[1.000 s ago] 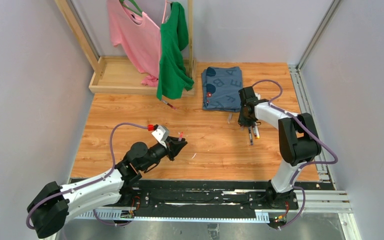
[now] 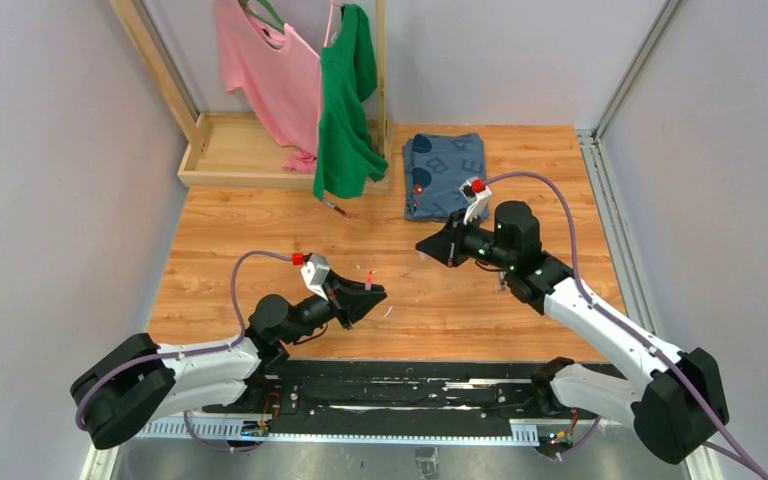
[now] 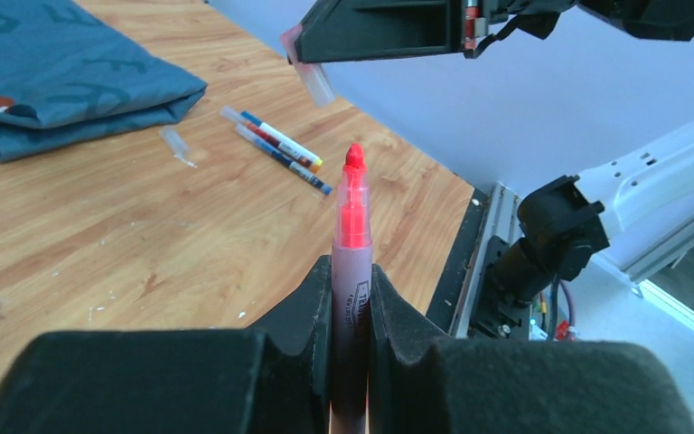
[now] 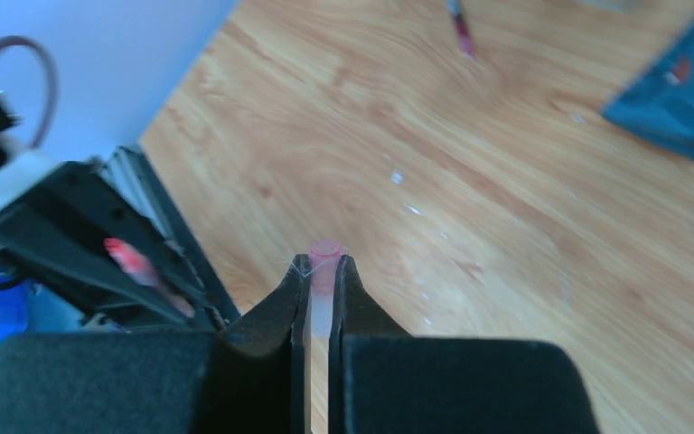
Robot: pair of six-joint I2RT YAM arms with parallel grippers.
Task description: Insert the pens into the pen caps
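My left gripper (image 2: 370,290) is shut on an upright pink pen (image 3: 352,271), its red tip pointing up in the left wrist view. Up and right of it, my right gripper (image 2: 422,247) is shut on a translucent pinkish cap (image 3: 305,68), seen angled downward in the left wrist view and between the fingers in the right wrist view. The two are apart. Several capped pens (image 3: 280,145) lie at the right of the table, and a loose clear cap (image 3: 176,145) lies near them.
A folded blue cloth (image 2: 445,175) lies at the back. A wooden rack (image 2: 200,170) with hanging shirts stands back left, another pen (image 2: 338,209) before it. The middle front of the table is clear apart from small scraps.
My right gripper has risen from the pens at the right and moved left toward the left gripper, now carrying the cap. My left gripper has shifted slightly right.
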